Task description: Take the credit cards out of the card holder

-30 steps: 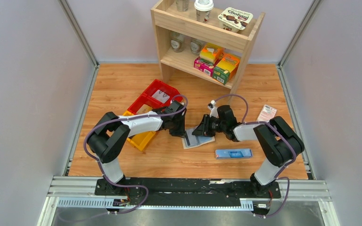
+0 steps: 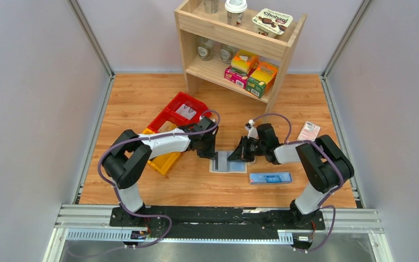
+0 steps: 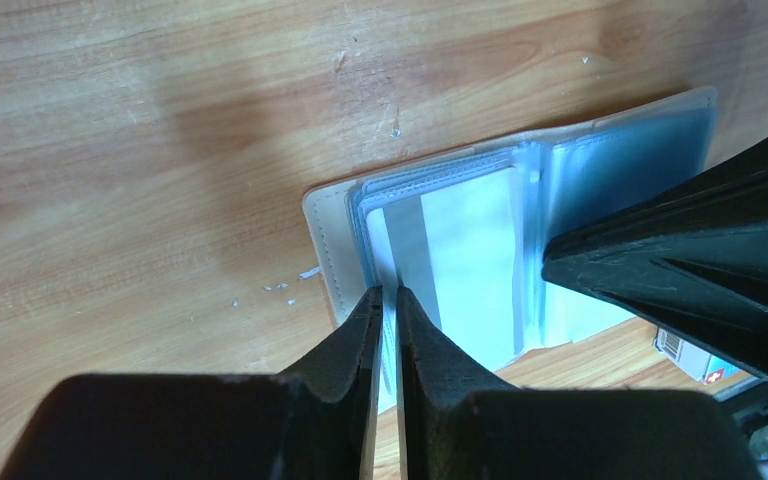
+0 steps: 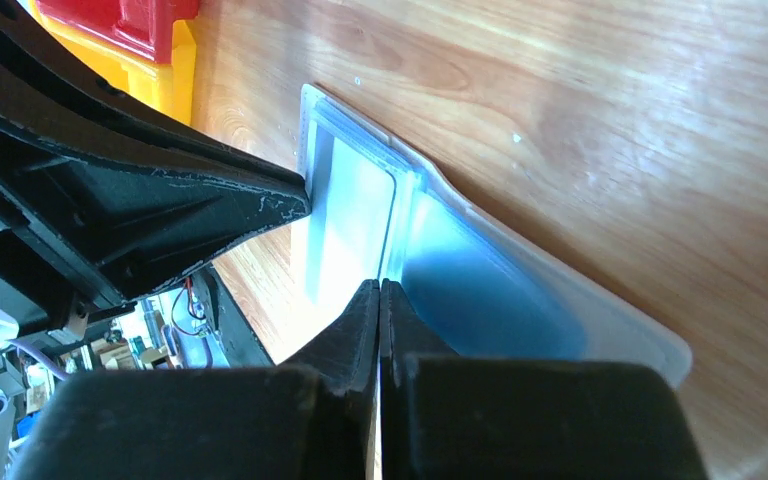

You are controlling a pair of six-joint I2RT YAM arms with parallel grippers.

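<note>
The open card holder (image 2: 228,168) lies flat mid-table, its pockets clear and bluish. A white card (image 3: 475,250) with a grey stripe sits in its left pocket. At that card's outer edge my left gripper is shut, with a thin edge between its tips; whether the clear sleeve is caught too, I cannot tell. My right gripper is shut with nothing seen between its fingers. Its tips rest on or just above the holder's right half, near the fold. In the top view, both grippers partly cover the holder.
A blue box (image 2: 270,178) lies just in front of the right gripper. Red (image 2: 170,113) and yellow (image 2: 165,161) bins stand behind and under the left arm. A pale card-like packet (image 2: 309,131) lies far right. The wooden shelf (image 2: 229,33) stands at the back.
The card holder has turned from a tilt to nearly square with the table. My right gripper has shifted slightly right and toward the front; the left has barely moved. The right gripper's fingers closed over the card holder's right half but didn't catch hold of it.
</note>
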